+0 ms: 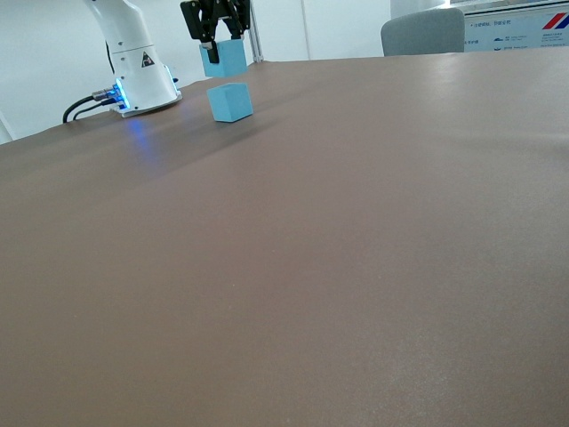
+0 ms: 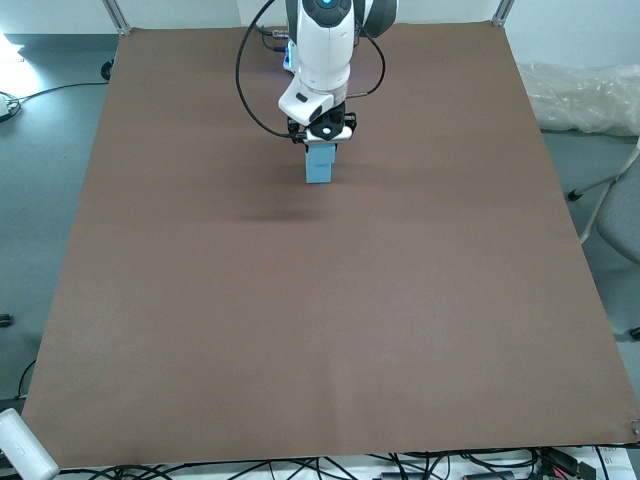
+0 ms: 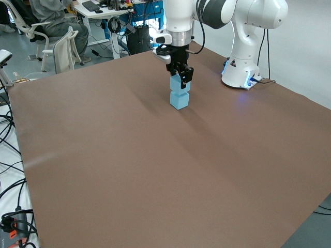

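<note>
A light blue cube (image 1: 230,103) rests on the brown table (image 1: 311,267). Just above it, in the top view, a second blue cube (image 1: 226,59) hangs clear of the table, with my black gripper (image 1: 213,40) shut on it. In the right view the upper cube (image 3: 180,85) appears directly over the lower cube (image 3: 179,100); whether they touch is unclear there. In the left view both cubes (image 2: 319,165) sit below my wrist, largely overlapping.
The arm's white base (image 3: 238,75) stands at the table's edge. The rest of the tabletop is bare. Cables (image 2: 270,465) run along one edge, and chairs (image 3: 64,51) stand beyond the table.
</note>
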